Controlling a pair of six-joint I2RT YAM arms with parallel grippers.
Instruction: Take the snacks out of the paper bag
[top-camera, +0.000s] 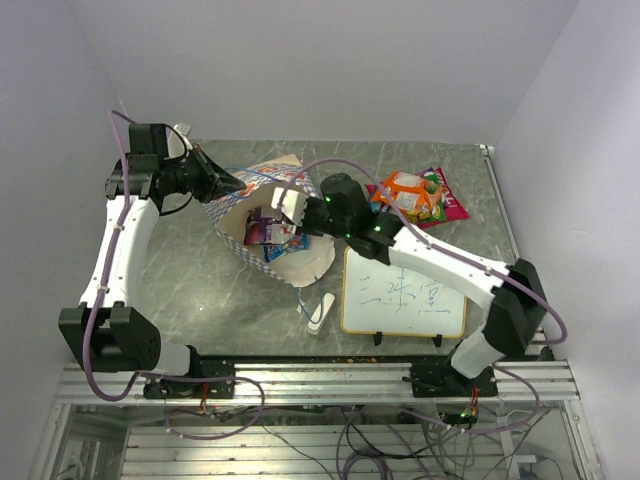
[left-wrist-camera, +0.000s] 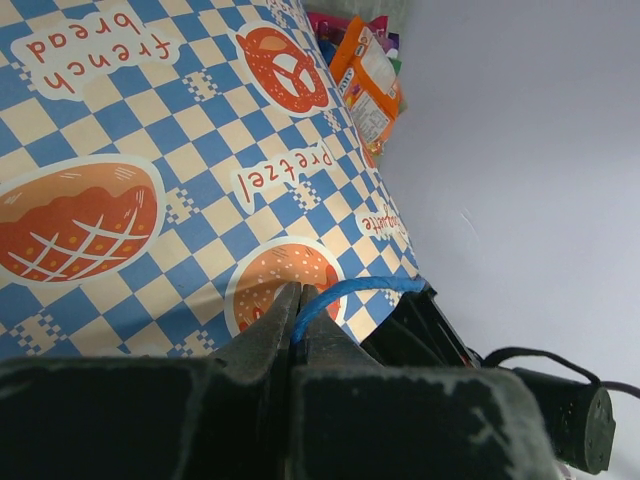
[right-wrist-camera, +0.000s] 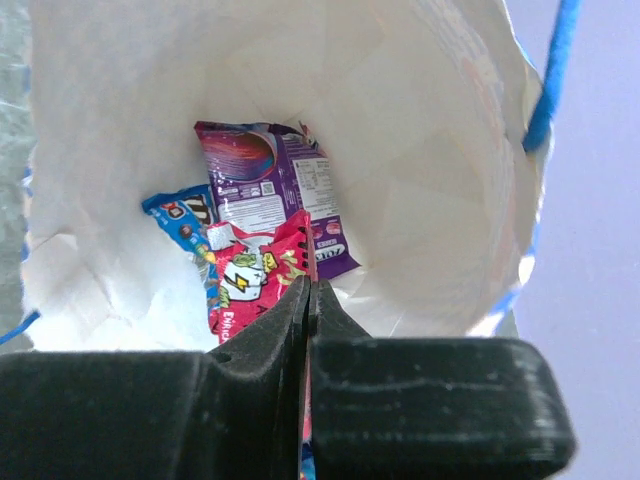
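The paper bag, blue-checked outside and cream inside, lies with its mouth open. My left gripper is shut on the bag's blue cord handle beside the printed panel. In the right wrist view, a red snack packet is pinched in my right gripper, which is shut on its edge. It hangs at the bag's mouth, above the contents. Deeper inside lie a purple packet and a blue M&M's packet, partly covered by the red one.
A pile of snack packets lies at the back right of the grey table. In front of it sits a whiteboard, with a white eraser-like object to its left. Bare table shows left of the bag.
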